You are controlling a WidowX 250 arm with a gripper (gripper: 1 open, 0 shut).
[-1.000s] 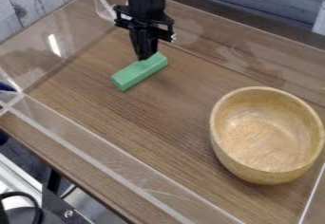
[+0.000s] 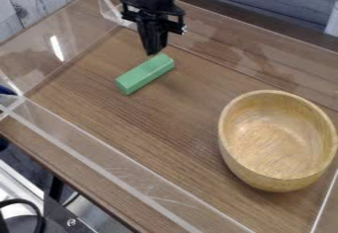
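Note:
A green rectangular block (image 2: 145, 74) lies diagonally on the wooden table. Just beyond it, the black gripper (image 2: 153, 49) hangs from the arm at the top, shut, with nothing visible between its fingers. It is apart from the block.
A large round tan bowl (image 2: 275, 138) takes up the right side of the table. The middle and near part of the table are clear. Dark cables show at the lower left corner.
The gripper has moved back and up, away from the green block. The block stays where it was.

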